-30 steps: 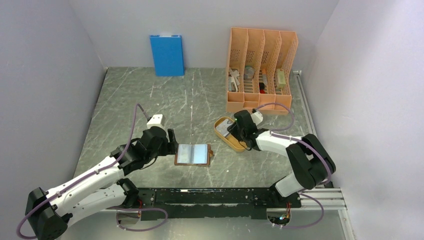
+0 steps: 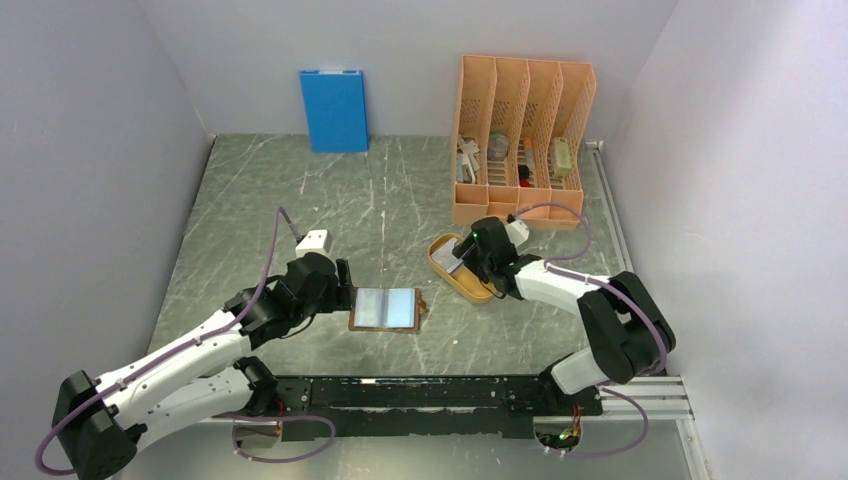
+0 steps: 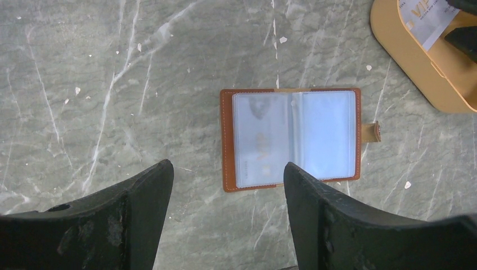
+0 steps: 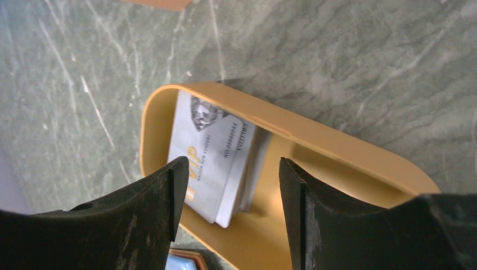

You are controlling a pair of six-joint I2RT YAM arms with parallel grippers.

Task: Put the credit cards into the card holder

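Note:
The brown card holder [image 2: 385,308] lies open on the table, clear sleeves facing up; in the left wrist view it fills the middle [image 3: 262,138]. To its upper right, a tan oval tray [image 2: 473,292] holds white cards [image 4: 205,154] stacked at one end, the top one printed VIP. My right gripper is open over the tray, its fingers either side of the cards' right edge, apparently holding nothing. My left gripper stands open above the table at the left of the card holder, with nothing between its fingers.
A peach organizer [image 2: 520,205] with assorted small items stands behind the tray. A blue board [image 2: 334,105] leans on the back wall. Walls bound both sides; the back left and middle of the table are clear.
The left arm appears unmoved.

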